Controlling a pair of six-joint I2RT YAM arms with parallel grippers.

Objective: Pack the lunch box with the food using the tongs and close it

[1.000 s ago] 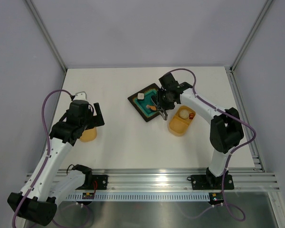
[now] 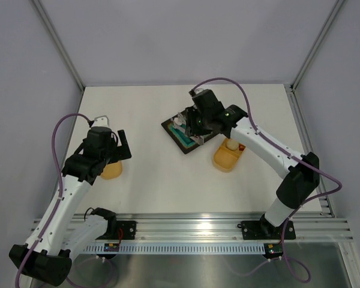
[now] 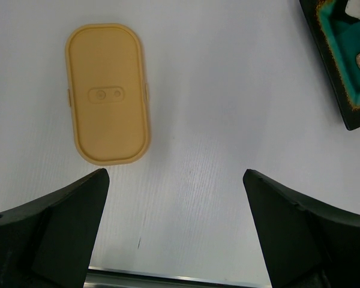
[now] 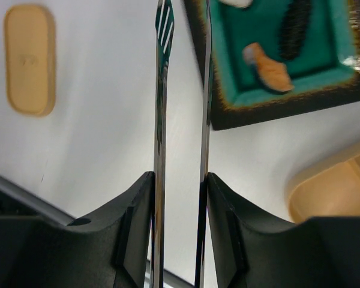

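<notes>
The lunch box base [image 2: 225, 159], yellow with compartments and food inside, sits right of the black-rimmed teal tray [image 4: 255, 96], which holds an orange piece [image 4: 267, 69], a dark piece [image 4: 295, 27] and a white piece [image 3: 358, 8]. The yellow lid [image 3: 106, 105] lies at the left. My left gripper stands open above the table near the lid. My right gripper hangs over the tray's edge; its two long metal tongs are apart, with nothing visible between them.
The middle and back left of the white table [image 2: 132, 105] are clear. Its front edge and rail run below both arms.
My right arm has risen and moved left over the tray, now hiding much of it in the top view. The left arm has stayed still.
</notes>
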